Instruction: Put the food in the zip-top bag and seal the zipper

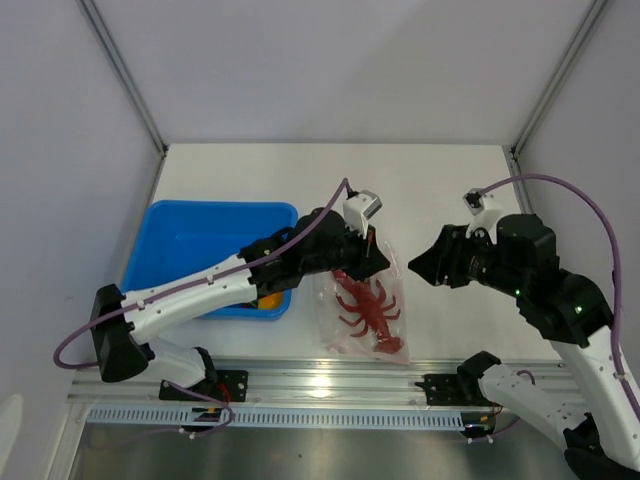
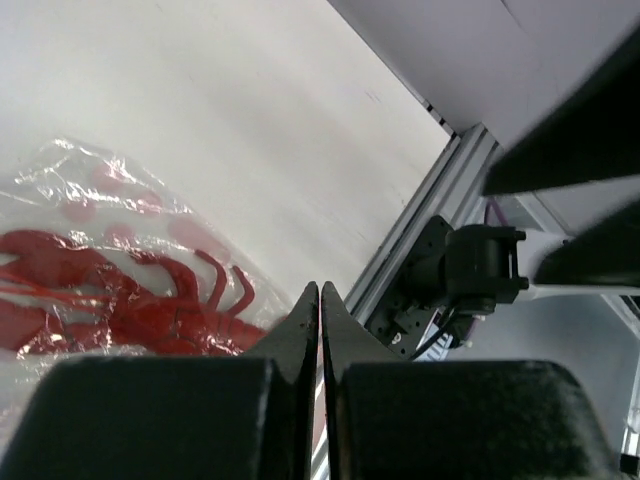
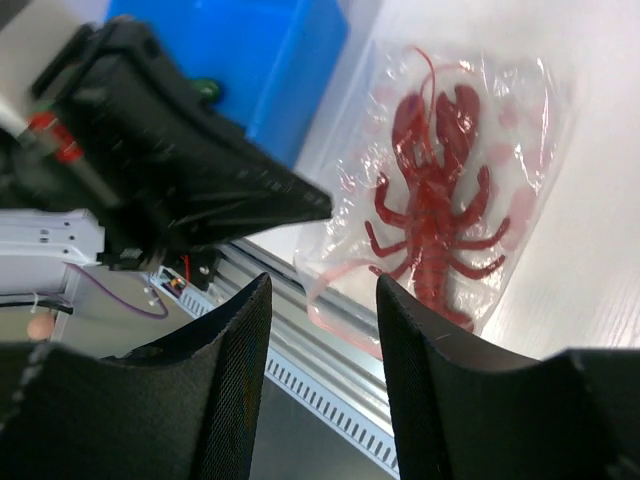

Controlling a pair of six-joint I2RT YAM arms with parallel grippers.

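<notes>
A clear zip-top bag [image 1: 329, 325] lies flat near the table's front, with a red lobster [image 3: 432, 225] showing through it. The bag's opening edge [image 3: 345, 330], with its pinkish strip, lies loose at the front. My left gripper hovers over the bag, fingertips pressed together and nothing between them; the opening edge is outside its fingers. To the right of the bag, my right gripper is apart from it, with an empty gap between its fingers. The left arm covers the bag's back part in the top view.
On the left stands a blue bin [image 1: 222, 205], partly covered by the left arm, with an orange item [image 1: 268, 301] at its near side. A metal rail [image 1: 320, 372] runs along the front edge. Table at the back and right is clear.
</notes>
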